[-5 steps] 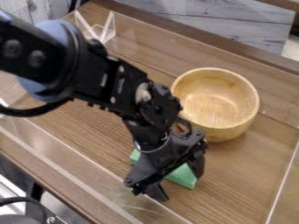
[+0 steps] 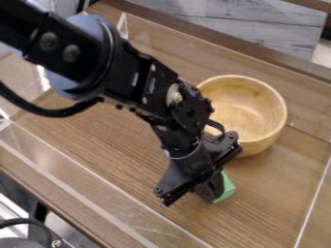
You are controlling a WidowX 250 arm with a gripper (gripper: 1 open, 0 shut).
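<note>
My black gripper is low over the wooden floor of the box, its fingertips at a small green object that is mostly hidden behind them. Whether anything is between the fingers cannot be seen clearly. A tan round bowl stands just behind and to the right of the gripper.
The wooden surface is clear to the right and in front of the bowl. A clear rail runs along the near left edge, and a grey plank wall stands at the back.
The gripper has shifted up and slightly right from a second ago. Less of the green object shows now than about a second ago.
</note>
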